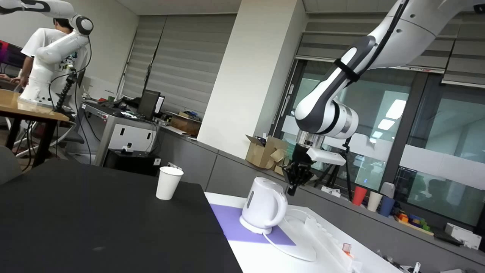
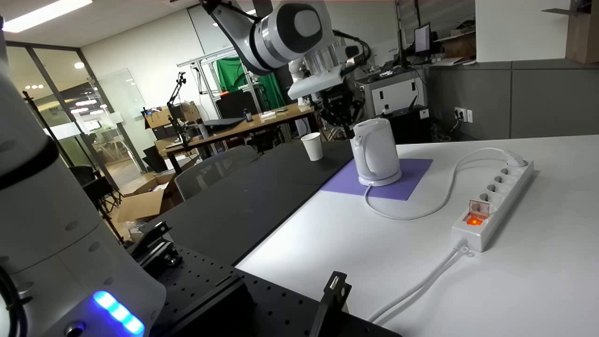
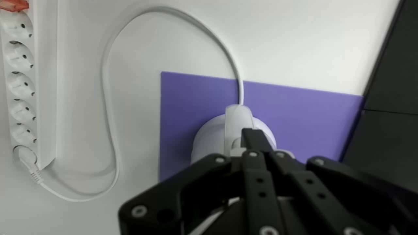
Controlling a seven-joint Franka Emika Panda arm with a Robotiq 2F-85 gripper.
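A white electric kettle [image 2: 377, 149] stands upright on its base on a purple mat [image 1: 226, 220]. From above, in the wrist view, the kettle's handle [image 3: 237, 117] and part of its body show beyond my fingers, which hide the rest. My black gripper [image 1: 291, 193] is over the handle side of the kettle, its fingers together and nothing visible between them. Whether the fingertips touch the kettle is hard to tell. A white paper cup [image 1: 168, 183] is upright on the black table [image 1: 113, 214], away from the gripper.
A white cord [image 2: 449, 191] loops from the kettle to a white power strip [image 2: 500, 205] whose orange switch light glows. Open white tabletop [image 2: 314, 247] lies in front of the mat. Coloured cups stand on the window ledge.
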